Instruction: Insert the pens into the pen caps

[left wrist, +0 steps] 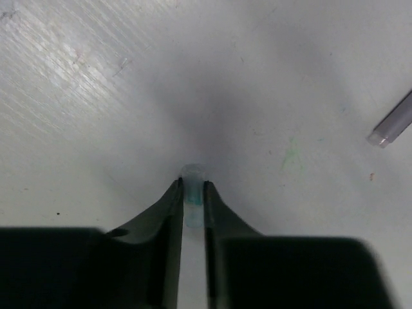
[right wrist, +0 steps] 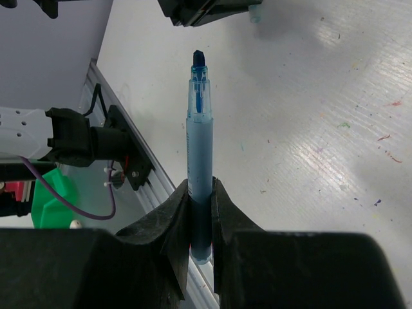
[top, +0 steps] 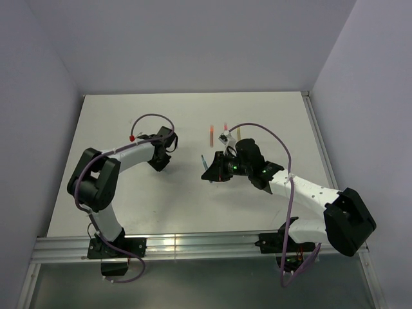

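My right gripper is shut on an uncapped light-blue pen [right wrist: 199,148], held upright in the right wrist view with its dark tip at the top. In the top view it is right of centre, the pen [top: 205,163] poking out leftward. My left gripper is shut on a small translucent pale cap [left wrist: 193,199], seen in the left wrist view. In the top view that gripper [top: 161,164] is left of centre, apart from the pen; the cap also shows at the top of the right wrist view [right wrist: 255,14].
An orange pen [top: 212,136] and other coloured pieces [top: 238,134] lie at the back middle of the table. A grey cylindrical piece [left wrist: 394,117] shows in the left wrist view. The front middle of the table [top: 174,206] is clear.
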